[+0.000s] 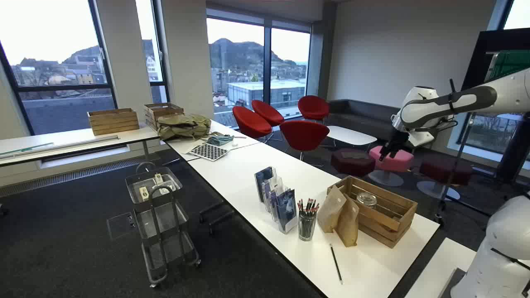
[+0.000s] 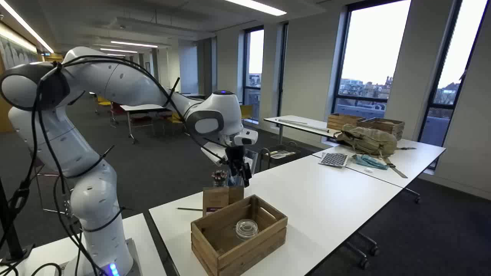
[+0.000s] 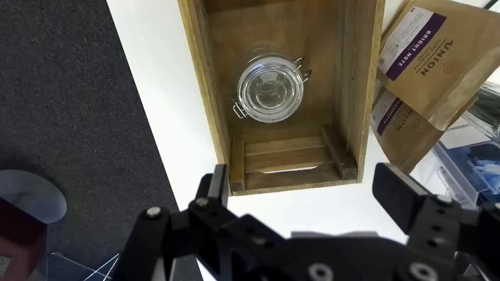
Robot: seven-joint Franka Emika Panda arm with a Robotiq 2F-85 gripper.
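A clear glass jar (image 3: 270, 89) with a wire clasp stands inside the wooden crate (image 3: 206, 77) and shows from above in the wrist view. Both exterior views also show the jar (image 2: 246, 228) within the crate (image 2: 251, 257). My gripper is open, its fingers wide apart and nothing between them. It hangs in the air above the table, beyond the crate's end wall in the wrist view, with the jar farther up the picture. In exterior view 2 the gripper (image 2: 246, 180) appears behind the crate, clear of it.
Two brown coffee bags (image 1: 339, 216) lean by the crate's side. Close by are a glass of pencils (image 1: 307, 223), a leaflet holder (image 1: 278, 198) and a loose pencil (image 1: 336, 263). Beyond them the white table (image 2: 317, 197) has a wide clear stretch, with a backpack (image 2: 368, 139) far off.
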